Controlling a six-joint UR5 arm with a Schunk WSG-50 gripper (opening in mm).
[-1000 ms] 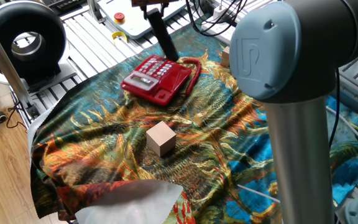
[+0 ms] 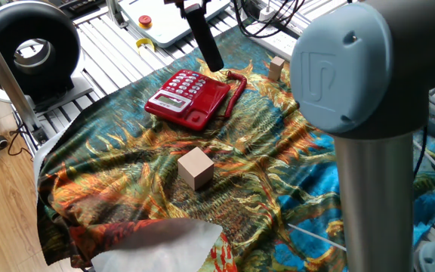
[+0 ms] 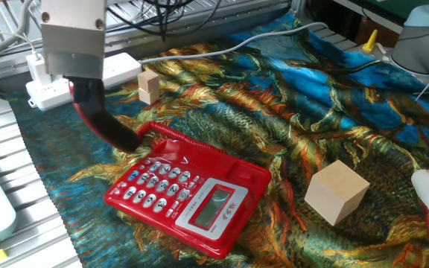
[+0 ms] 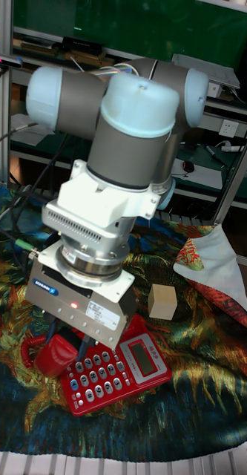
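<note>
A red telephone (image 3: 226, 182) with a keypad and small display lies on the patterned cloth, its cradle bare. Above its far edge, my gripper (image 4: 66, 342) is shut on the handset (image 3: 103, 119), which looks dark in exterior views 1 and 2 and shows a red end in exterior view 3. The handset (image 2: 204, 39) hangs tilted, its lower end close to the phone; whether they touch I cannot tell. A coiled red cord (image 2: 237, 92) runs along the phone's side. The gripper's fingertips are mostly hidden by the handset.
A wooden cube (image 2: 195, 168) sits on the cloth (image 2: 119, 143) in front of the phone. Smaller wooden blocks (image 3: 148, 88) stand near a white power strip (image 3: 88, 82). The cloth is wrinkled, with a folded pale corner (image 2: 161, 249). Loose black cables lie behind.
The handset in my gripper has shifted slightly to the right in exterior view 1. The arm's elbow has also moved right, and the phone body has slid a little toward the lower left.
</note>
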